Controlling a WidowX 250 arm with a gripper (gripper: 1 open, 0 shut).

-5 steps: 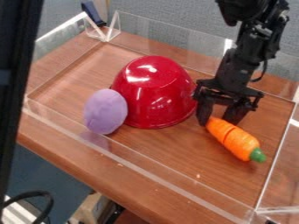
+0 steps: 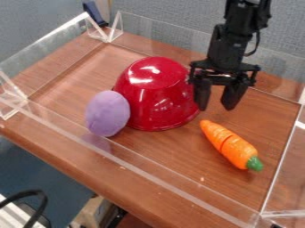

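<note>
My black gripper (image 2: 217,86) hangs above the table just right of an upturned red bowl (image 2: 152,93), its fingers open and pointing down with nothing between them. An orange toy carrot (image 2: 230,144) with a green tip lies below the gripper, angled toward the lower right. A purple ball (image 2: 107,114) rests at the left against the red bowl.
A wooden table (image 2: 131,173) is bordered by clear low walls along its sides. A grey panel stands behind it. The front and far-left parts of the table are bare.
The gripper has risen away from the carrot. The carrot lies slightly further left than a second ago.
</note>
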